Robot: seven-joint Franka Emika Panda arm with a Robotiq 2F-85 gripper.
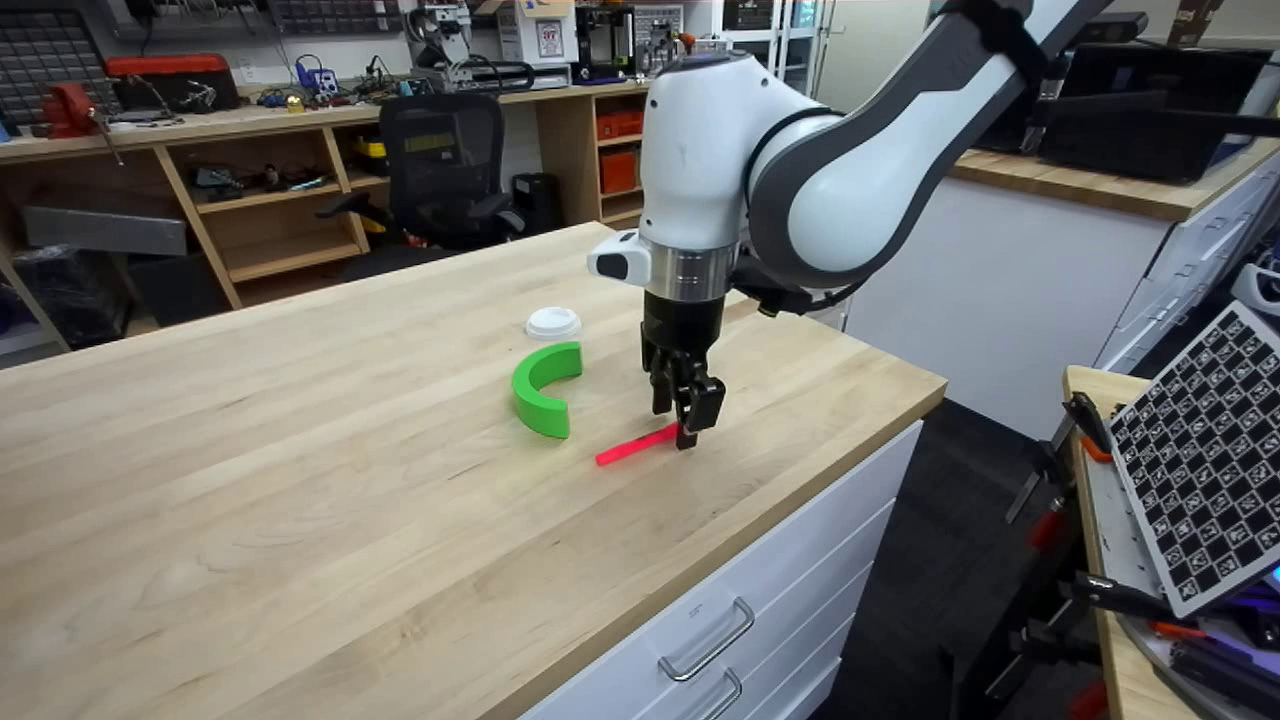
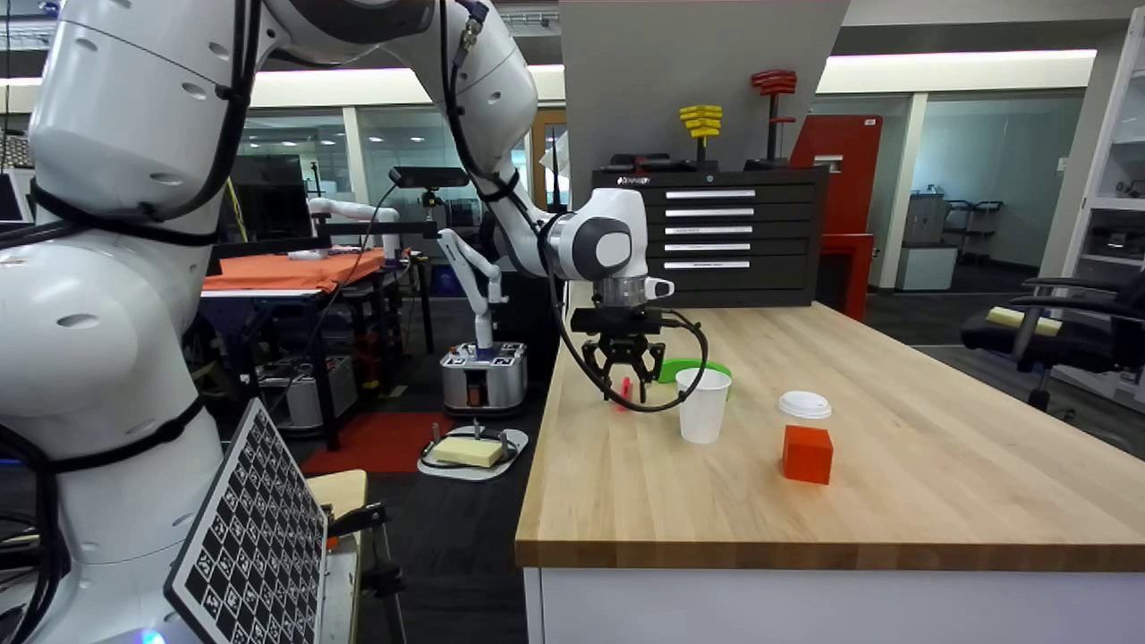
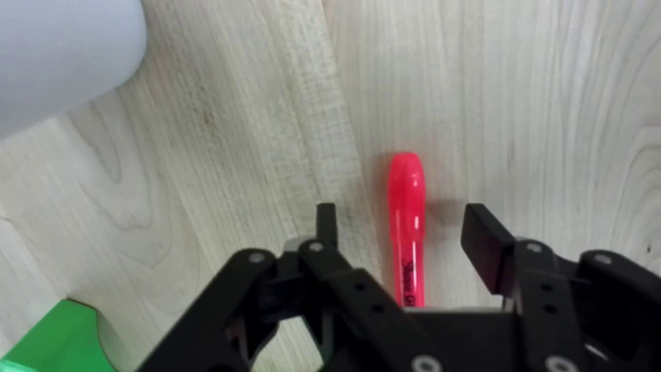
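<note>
A red-pink marker (image 3: 407,204) lies on the wooden table, its near part hidden by the gripper in the wrist view. My gripper stands open, one finger on each side of the marker with gaps between. In exterior view 1 the gripper (image 1: 674,424) is low over the marker's right end, and part of the marker (image 1: 630,448) shows to its left. From exterior view 2, the gripper (image 2: 625,393) points downward with the marker (image 2: 625,388) seen between its fingers.
A green arc block (image 1: 536,396) and a white lid (image 1: 553,323) lie left of the gripper. A white cup (image 2: 703,410) stands close by; an orange-red cube (image 2: 807,455) sits beyond it. A cable (image 2: 703,360) loops from the arm before the cup. The table's left half is clear.
</note>
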